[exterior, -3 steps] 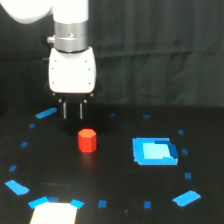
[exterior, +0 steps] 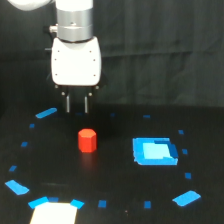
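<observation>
A small red six-sided block [exterior: 87,140] sits on the black table, left of centre. Just behind and above it in the picture is my gripper [exterior: 77,108], pointing down with its two dark fingers apart and nothing between them. It is not touching the block and stands a little to its left. To the right, blue tape frames a pale blue square [exterior: 156,151] on the table.
Small blue tape marks [exterior: 102,204] are scattered over the table. Larger strips [exterior: 186,198] lie near its sides. A white patch edged with blue [exterior: 52,212] is at the front left. Clear table separates the block from the framed square.
My gripper has risen slightly and shifted a little to the right in the picture. Its fingers remain apart. The red block and the framed square have not moved.
</observation>
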